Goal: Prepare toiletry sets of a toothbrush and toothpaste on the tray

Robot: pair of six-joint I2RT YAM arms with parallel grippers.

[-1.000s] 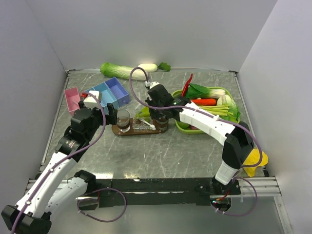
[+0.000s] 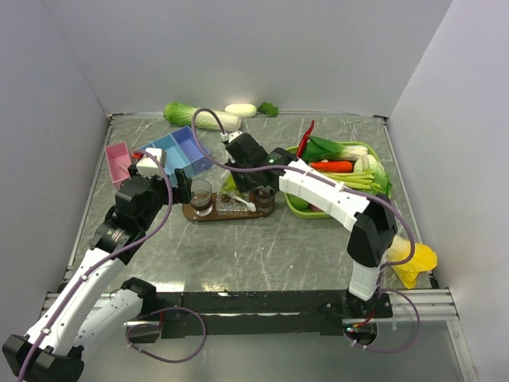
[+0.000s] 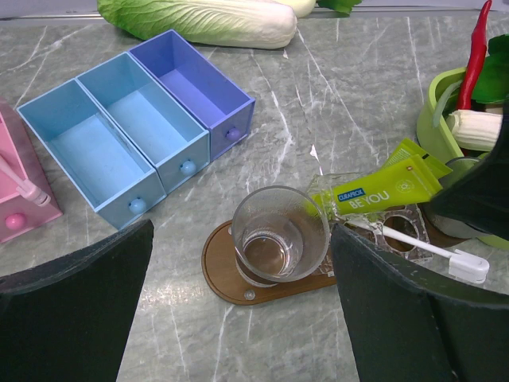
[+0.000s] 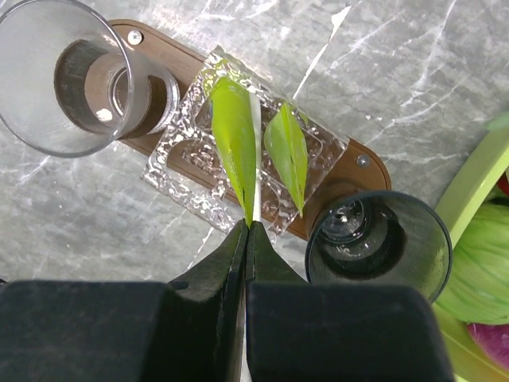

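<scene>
A wooden tray (image 2: 191, 212) holds a clear glass (image 3: 280, 208), a darker glass (image 4: 406, 274) and a clear plastic holder (image 4: 183, 171). Two green toothpaste tubes (image 3: 374, 191) and a white toothbrush (image 3: 465, 267) rest at the holder. My left gripper is open, empty, above the counter at the tray's left. My right gripper is shut at the tip of the nearer tube; whether it grips that tip I cannot tell. A second toothbrush (image 3: 28, 187) lies in the pink box (image 3: 28, 207).
Blue compartments (image 3: 135, 103) stand at the back left, cabbage (image 3: 199, 24) behind them. A green basket of vegetables (image 4: 469, 179) is right of the tray, a yellow item (image 2: 413, 267) at the front right. The front counter is otherwise clear.
My right arm and gripper have shifted a little to the left over the tray. The left arm has not moved.
</scene>
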